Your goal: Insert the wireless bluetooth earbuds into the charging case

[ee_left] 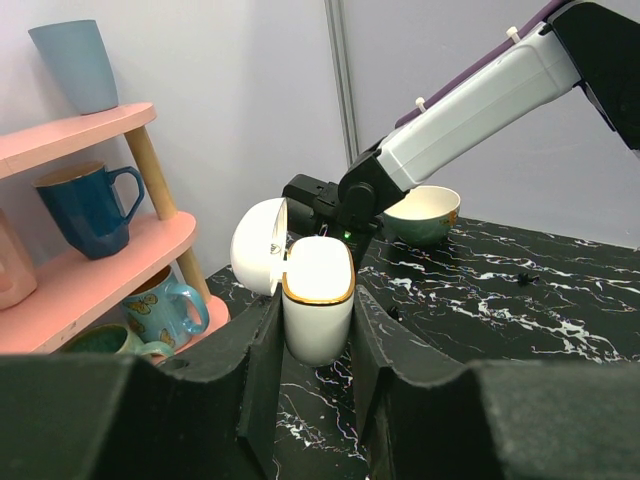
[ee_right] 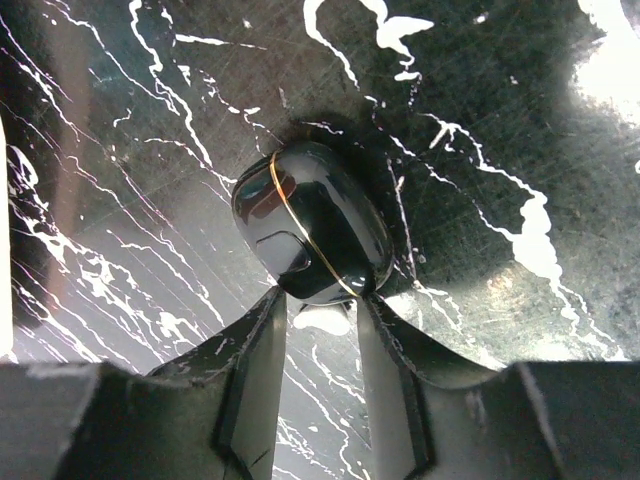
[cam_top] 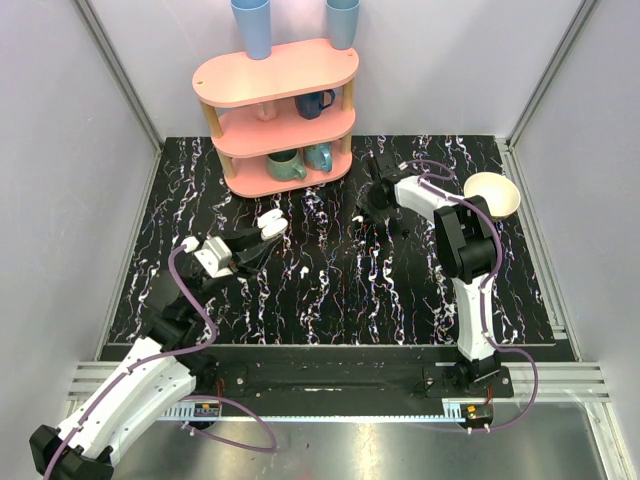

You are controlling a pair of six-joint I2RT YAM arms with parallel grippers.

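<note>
The white charging case (ee_left: 317,305), lid open, is held in my left gripper (cam_top: 260,250), which is shut on it, raised over the table's left middle. My right gripper (cam_top: 368,212) is low over the table beside the pink shelf. In the right wrist view, a closed glossy black charging case (ee_right: 310,220) with an orange line lies at the fingertips of that gripper, partly above a small white piece (ee_right: 322,318). The fingertips stand close together, part open; whether they grip the black charging case is unclear.
A pink three-tier shelf (cam_top: 275,65) with cups and mugs stands at the back. A cream bowl (cam_top: 492,194) sits at the back right. Small dark and white pieces lie on the black marble table (cam_top: 320,310), whose front middle is otherwise clear.
</note>
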